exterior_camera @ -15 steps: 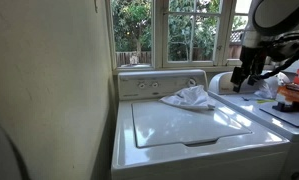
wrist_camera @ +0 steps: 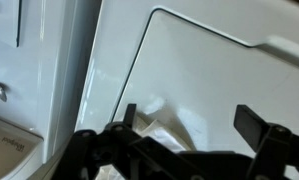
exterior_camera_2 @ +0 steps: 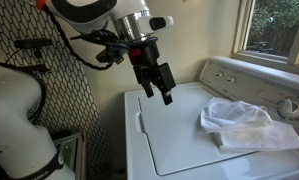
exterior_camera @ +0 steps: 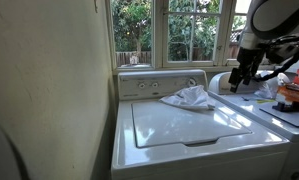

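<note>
A crumpled white cloth (exterior_camera: 189, 98) lies on top of the white washing machine (exterior_camera: 154, 125), toward its back, partly over the lid. In the second exterior view, the cloth (exterior_camera_2: 249, 125) rests close to the control panel and looks loosely bunched. My gripper (exterior_camera_2: 157, 94) hangs in the air above the lid, apart from the cloth, with its fingers pointing down. It is open, and some of the white cloth shows between the fingers in the wrist view, at the edge of the white lid. The cloth (wrist_camera: 167, 137) is partly hidden behind the gripper there.
Beside the washer stands a second appliance (exterior_camera: 279, 117) with an orange item (exterior_camera: 294, 92) on it. A control panel with knobs (exterior_camera_2: 288, 107) runs along the washer's back, below a window (exterior_camera_2: 279, 35). Much of the lid (exterior_camera_2: 179, 130) is clear.
</note>
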